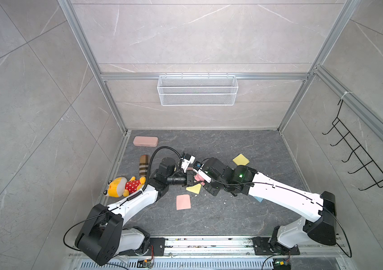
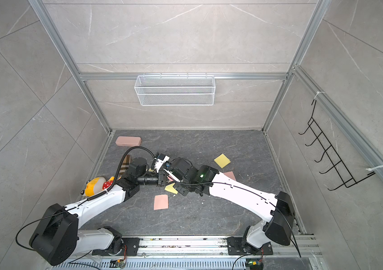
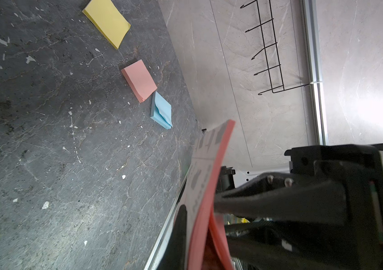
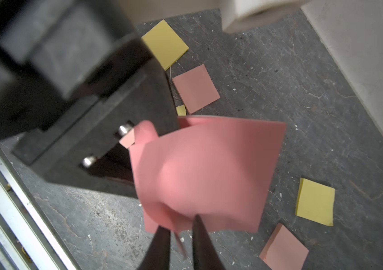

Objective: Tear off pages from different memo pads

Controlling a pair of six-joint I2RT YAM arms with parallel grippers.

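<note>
A pink memo sheet [image 4: 209,175], curled and creased, is held up between the two arms. My left gripper [image 1: 192,181] is shut on its edge. In the left wrist view the pink paper [image 3: 211,193] stands edge-on, its pale smudged face toward the camera. My right gripper is at the sheet's lower edge, its blurred fingers apart with a strip of pink hanging between them. On the table lie a yellow pad [image 3: 108,22], a pink pad [image 3: 139,81] and a blue pad [image 3: 161,111] with a lifted top page.
Loose yellow [image 1: 194,188] and pink [image 1: 183,202] squares lie near the front. A pink case [image 1: 145,141], a striped item [image 1: 143,165] and a bear toy [image 1: 124,186] occupy the left. The middle front is mostly clear.
</note>
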